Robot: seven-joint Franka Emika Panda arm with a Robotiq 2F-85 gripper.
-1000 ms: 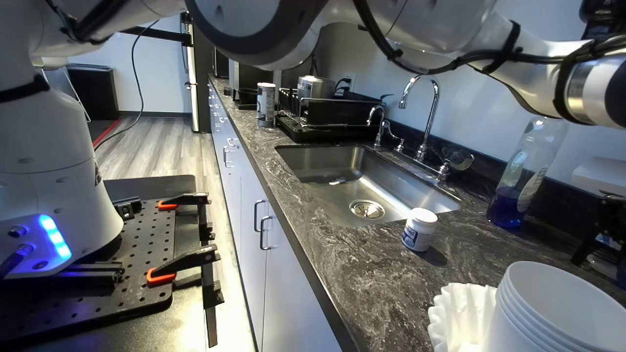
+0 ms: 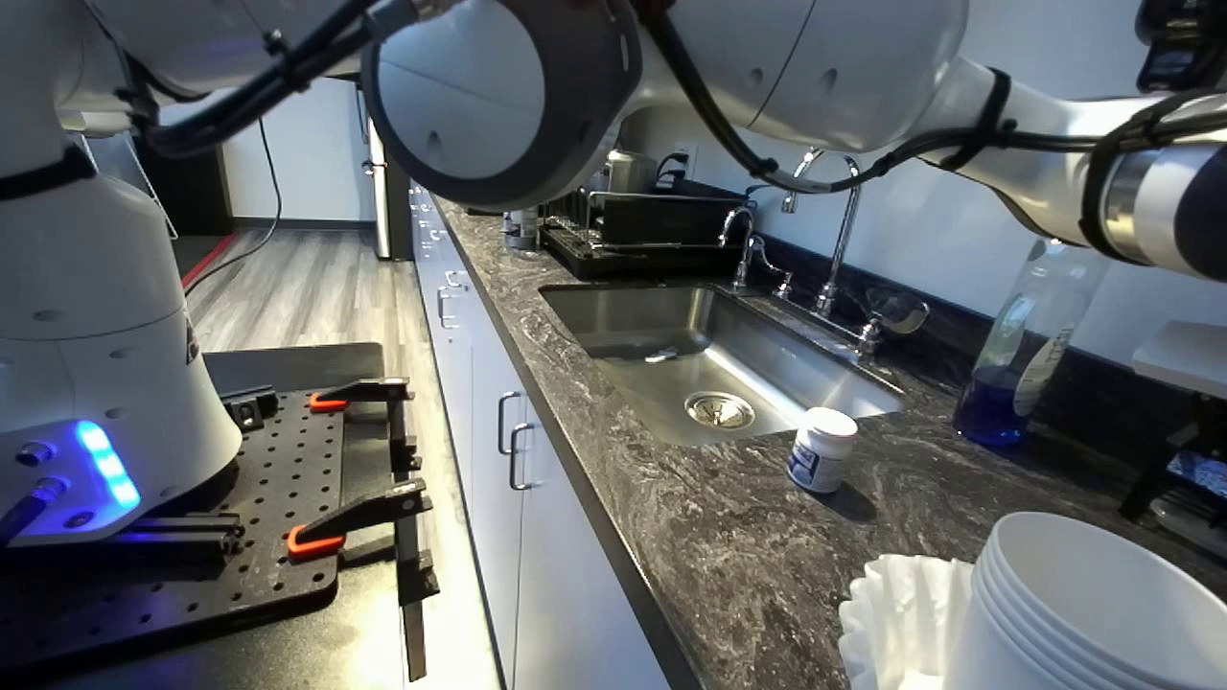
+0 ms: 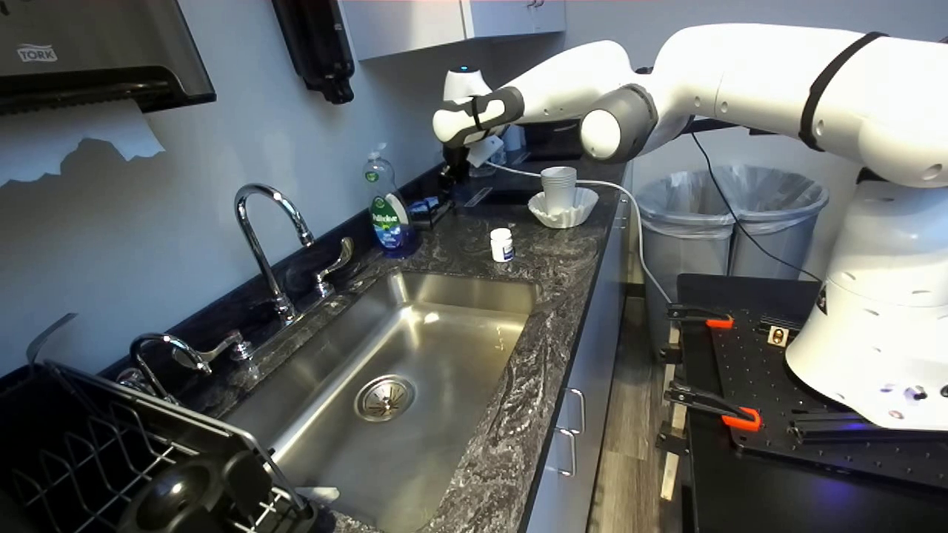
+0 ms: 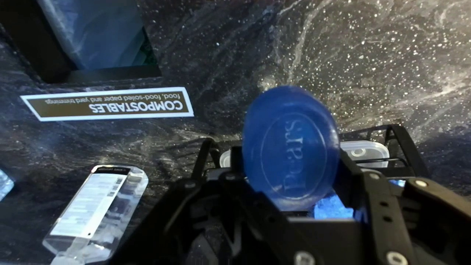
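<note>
In the wrist view, my gripper is shut on a blue, translucent oval bar (image 4: 289, 132) with "Pears" raised on its face. One finger presses each side of the bar. Beneath it, and partly hidden by the bar and fingers, is a black wire caddy (image 4: 408, 152) on the dark counter. A blue sponge (image 4: 333, 207) and a clear plastic piece (image 4: 364, 152) show in the caddy. Exterior view 2 has the gripper (image 3: 455, 178) at the far end of the counter near the wall, close to the caddy; the bar is too small to make out there.
A clear bottle (image 4: 95, 212) lies left of the caddy in the wrist view, below a "COMPOSTABLES" label (image 4: 110, 103) and a dark-framed opening (image 4: 114, 73). Dish soap (image 3: 388, 209), a white pill bottle (image 3: 502, 244) and stacked cups (image 3: 558, 188) stand between gripper and sink (image 3: 462, 306).
The arm's elbow has dropped in exterior view 1, covering more of the background. Its wrist end has shifted slightly down and left. The counter objects have stayed put.
</note>
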